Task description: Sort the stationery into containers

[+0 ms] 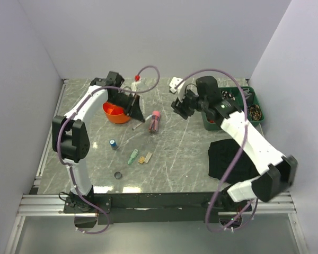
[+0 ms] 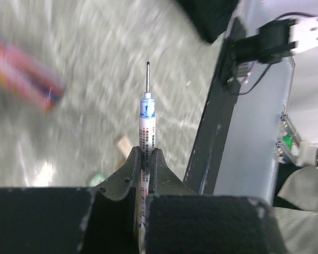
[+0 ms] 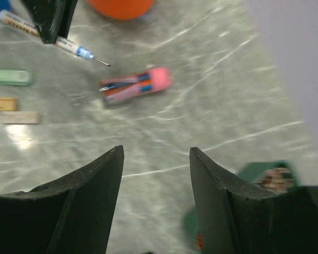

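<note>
A white pen with a blue collar and bare metal tip (image 2: 147, 127) is pinched in my left gripper, which is shut on it. In the top view that gripper (image 1: 140, 116) hangs just right of the orange bowl (image 1: 116, 118). Wide open and empty, my right gripper is over bare table, left of the green compartment tray (image 1: 253, 91). A pink-ended case (image 1: 155, 120) with pens inside lies close to the left gripper. Below it lie a green item (image 1: 133, 156), a yellow piece (image 1: 141, 160) and a pale block (image 1: 148, 157). The right arm covers much of the tray.
A blue-topped small item (image 1: 113, 143) and a dark round ring (image 1: 118, 175) lie on the left half of the table. Black cloth (image 1: 228, 159) covers the right front. The middle front is bare.
</note>
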